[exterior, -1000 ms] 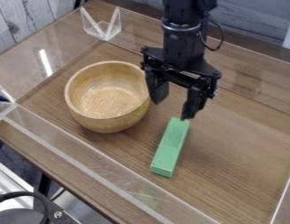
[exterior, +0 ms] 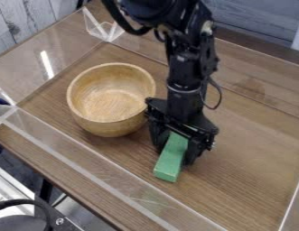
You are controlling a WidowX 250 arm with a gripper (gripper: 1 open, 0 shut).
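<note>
My gripper (exterior: 178, 135) is low over the table, its black fingers around the upper end of a green block (exterior: 170, 163), which lies lengthwise on the wooden table. Whether the fingers are closed on the block or only around it I cannot tell; the arm hides its upper end.
A round wooden bowl (exterior: 92, 91) stands to the left of the arm. A small clear object (exterior: 105, 28) is at the back left. The wooden table (exterior: 242, 171) is clear on the right. Black cabling lies at the bottom left corner.
The arm has come down and toward the viewer, from behind the green block onto its upper end. The block and bowl look unmoved.
</note>
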